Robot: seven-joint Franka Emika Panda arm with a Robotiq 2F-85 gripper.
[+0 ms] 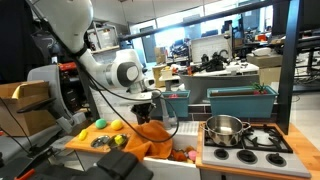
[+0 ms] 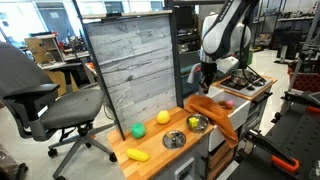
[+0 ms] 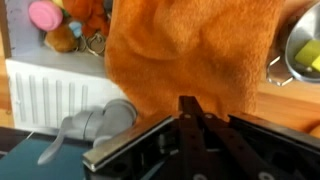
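An orange cloth (image 1: 154, 132) lies spread over the counter beside the white sink and droops over the counter's edge, as the exterior view 2 shows of the cloth (image 2: 222, 117). Above it stands my gripper (image 1: 143, 115), pointing down. In the wrist view the gripper appears shut at the bottom of the picture, with no cloth visible between its fingers. The orange cloth (image 3: 180, 52) fills the middle below it, draped in loose folds. My gripper's tips are small and partly hidden in the exterior views.
The sink (image 3: 55, 95) holds several toys (image 3: 70, 35), and a grey faucet (image 3: 115, 118) stands beside it. A metal pan (image 2: 198, 124) with a yellow item stands near the cloth. A pot (image 1: 226, 129) and stove (image 1: 250, 150) lie to the right.
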